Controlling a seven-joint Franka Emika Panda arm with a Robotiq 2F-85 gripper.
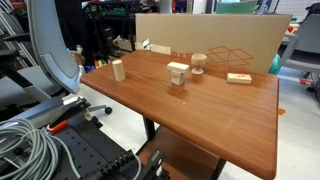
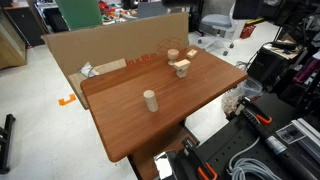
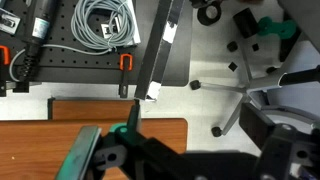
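Note:
My gripper shows in the wrist view as dark parts at the lower left and lower right, spread wide with nothing between them. On the wooden table stand a pale upright cylinder at the left, a stacked pale block piece in the middle and a cup-like piece behind it. A flat pale block lies farther right. The second exterior view has a cylinder standing apart, with the stacked piece and the cup-like piece farther back.
A cardboard panel borders the table's back. Beside the table, the dark base platform carries coiled cable and tools with red handles. Bare wood covers much of the table's front; a chair stands beyond it.

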